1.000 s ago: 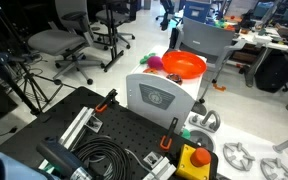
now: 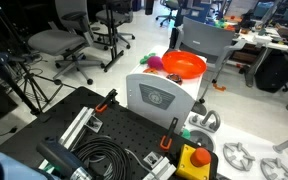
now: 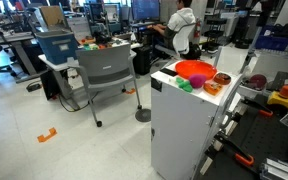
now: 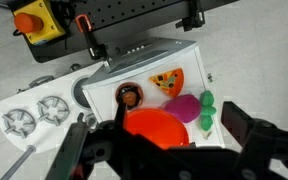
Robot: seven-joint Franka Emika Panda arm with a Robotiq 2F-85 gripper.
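From above in the wrist view, my gripper stands open, its dark fingers (image 4: 104, 143) wide apart with nothing seen between them but the scene below. Beneath it lies an orange-red plate (image 4: 156, 127) on a white surface. Around the plate are a purple toy (image 4: 182, 107), a green toy (image 4: 206, 110), an orange pizza slice (image 4: 169, 81) and a brown round toy (image 4: 130, 95). In exterior view 2 the same plate (image 3: 194, 67) rests on top of the white cabinet (image 3: 189, 125), apart from the gripper.
A toy stove with burners (image 4: 52, 110) and a sink (image 2: 203, 120) sits beside the plate's surface. A red button on a yellow box (image 2: 195, 160) stands on the black table. Coiled black cable (image 2: 102, 157) lies there too. A grey chair (image 3: 106, 72) stands behind the cabinet.
In exterior view 1, a dark part near the grey chair at the top shows a little lower than one second ago. The plate and toys have not moved.
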